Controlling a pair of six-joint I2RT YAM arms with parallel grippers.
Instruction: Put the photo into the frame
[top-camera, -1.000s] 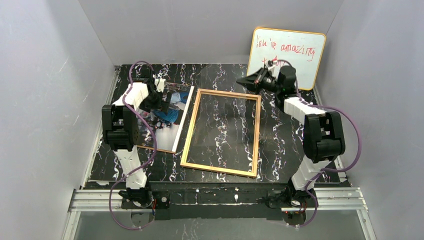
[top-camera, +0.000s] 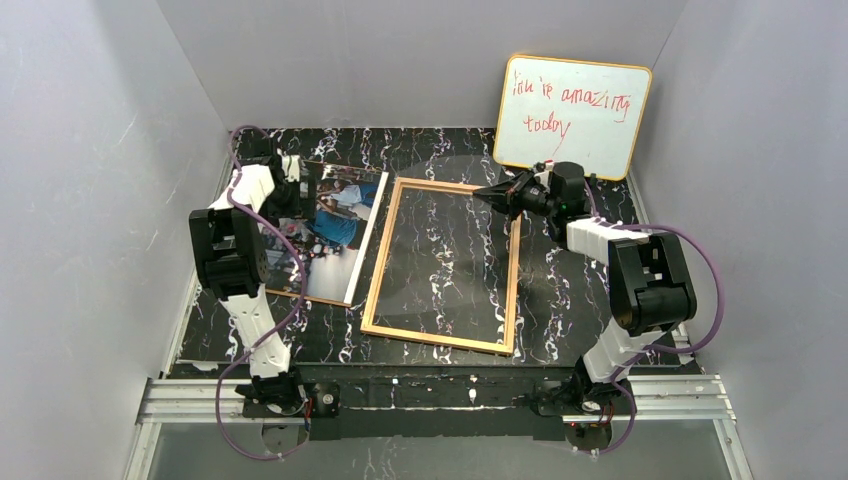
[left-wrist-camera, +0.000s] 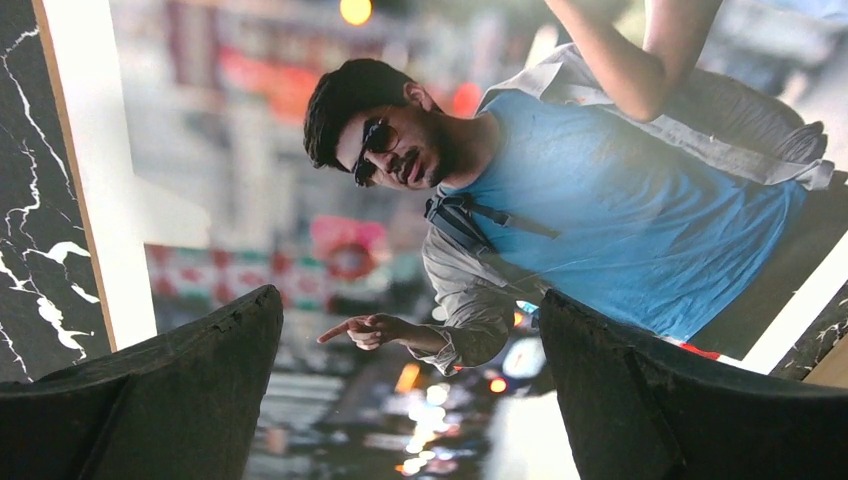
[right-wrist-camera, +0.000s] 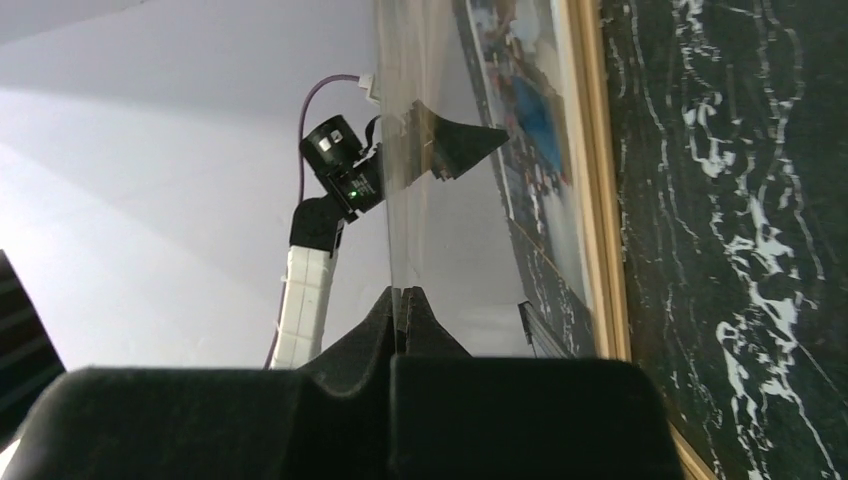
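Flat on the table at left lies the photo (top-camera: 328, 272), a man in a blue shirt pointing, with a white border. Over it my left gripper (top-camera: 304, 197) hovers open; in the left wrist view its fingers (left-wrist-camera: 205, 375) stand apart with only the photo beneath. The empty wooden frame (top-camera: 375, 275) rests to the photo's right. At the frame's far right corner, my right gripper is shut on the edge of a clear sheet (right-wrist-camera: 404, 150). The sheet stands out faintly above the frame in the top view; whether it touches the wood I cannot tell.
A whiteboard (top-camera: 575, 120) with red writing leans at the back right. A thin brown edge (left-wrist-camera: 75, 180) shows under the photo's white border. Bare dark marble table (top-camera: 550, 320) lies right of the frame.
My right gripper has moved away from the back wall, to the frame's far right corner. The left arm shifted slightly left.
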